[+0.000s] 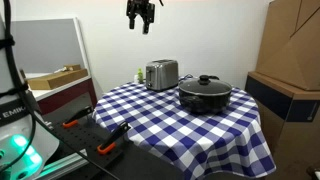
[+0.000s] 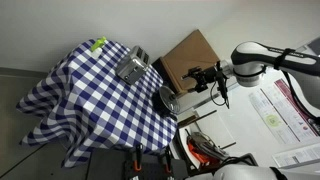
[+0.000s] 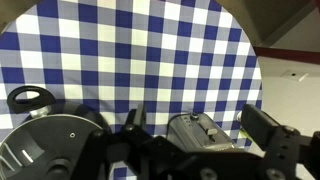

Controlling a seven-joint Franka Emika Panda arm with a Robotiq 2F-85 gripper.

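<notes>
My gripper (image 1: 138, 27) hangs high above the far side of the table, pointing down. In the wrist view its two dark fingers stand wide apart at the lower edge, open, with nothing held between them. Well below it, a silver toaster (image 1: 161, 74) sits on the checkered tablecloth (image 3: 110, 60); the fingers and gripper body partly cover the toaster (image 3: 190, 128) in the wrist view. A black lidded pot (image 1: 205, 95) stands beside the toaster, its glass lid and knob (image 3: 30, 98) seen from above at the lower left of the wrist view.
A small yellow-green item (image 2: 97, 45) lies near the toaster at the table's edge. Large cardboard boxes (image 1: 290, 60) rise at the right. Much of the blue-and-white cloth (image 2: 95, 100) is bare.
</notes>
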